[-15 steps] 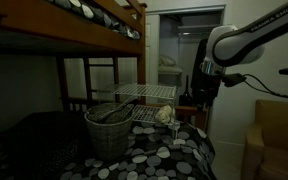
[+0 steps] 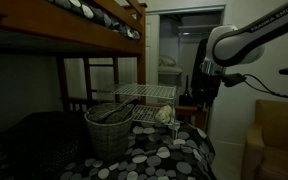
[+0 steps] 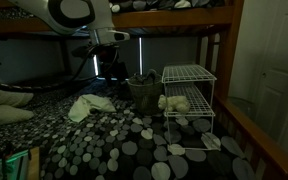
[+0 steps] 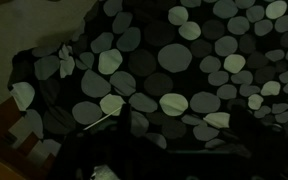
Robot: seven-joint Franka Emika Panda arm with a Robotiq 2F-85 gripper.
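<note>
My gripper [image 2: 204,97] hangs in the air above the bed edge, to the right of the wire rack [image 2: 144,92]. In the wrist view two dark fingers [image 4: 124,128] stand apart, with only spotted blanket [image 4: 174,58] seen between them, so it looks open. A dark wicker basket [image 2: 109,138] rests on the bed; what is inside is hard to make out. On the lower shelf of the rack [image 3: 189,73] sits a pale plush-like thing [image 3: 174,103]. A crumpled white cloth [image 3: 91,106] lies on the blanket left of the basket [image 3: 144,97].
An upper bunk [image 2: 74,32] overhangs the bed, with wooden rails [image 3: 249,140] at one end. A tan armchair [image 2: 274,145] stands at the right. The room is dim.
</note>
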